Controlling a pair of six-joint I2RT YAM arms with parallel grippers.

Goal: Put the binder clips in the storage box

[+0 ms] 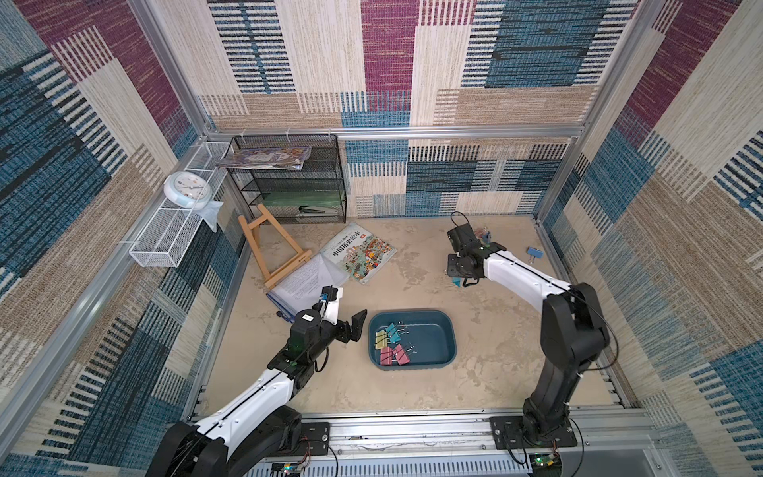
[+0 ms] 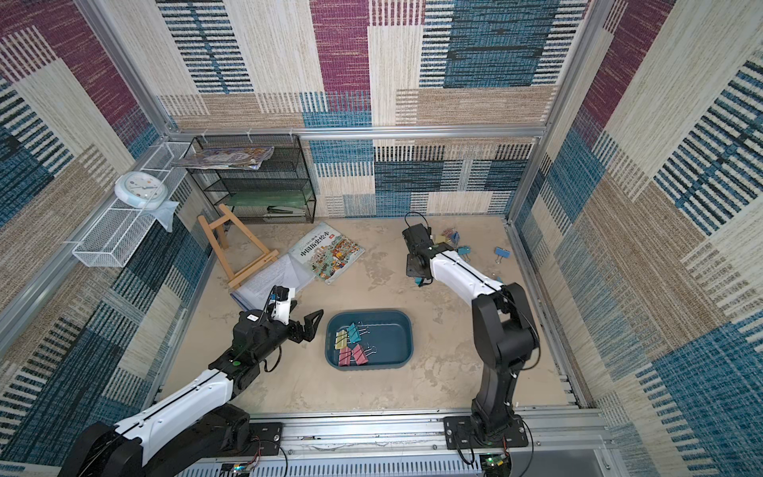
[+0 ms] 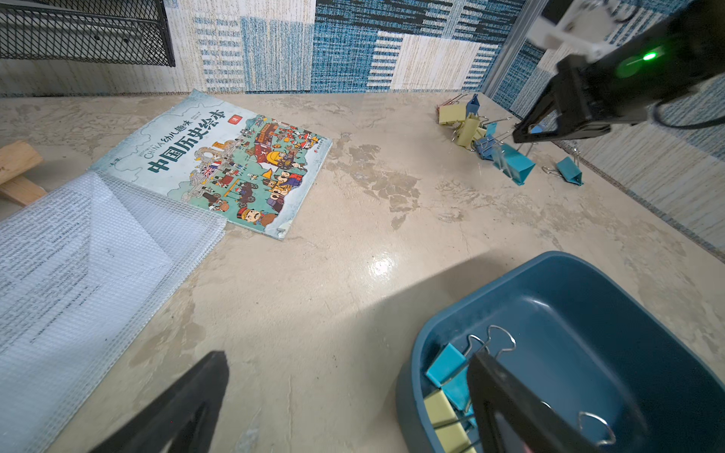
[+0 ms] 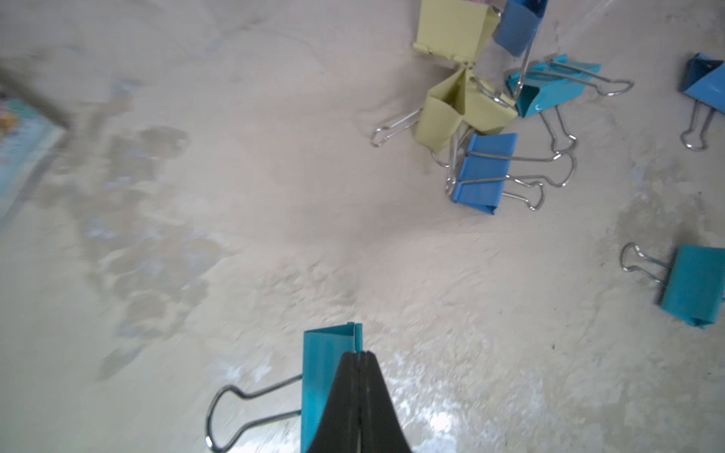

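Note:
My right gripper is shut on a teal binder clip [image 4: 322,381], one wire handle sticking out to the side. The left wrist view shows that held clip [image 3: 516,164] hanging above the table. Behind it lies a pile of yellow clips [image 4: 453,30], blue clips [image 4: 485,170] and another teal clip [image 4: 555,84]. A separate teal clip [image 4: 693,285] and a blue clip [image 1: 534,252] lie to the right. The blue storage box [image 1: 442,359] stands at front centre, with teal, yellow and pink clips [image 1: 400,354] at its left end. Beside its left wall my left gripper [image 1: 356,326] is open and empty.
A picture book [image 1: 359,253], a mesh pouch [image 1: 310,284] and a wooden easel [image 1: 272,246] occupy the left side. A black wire rack [image 1: 344,179] stands at the back. Clear table lies between the right gripper and the box.

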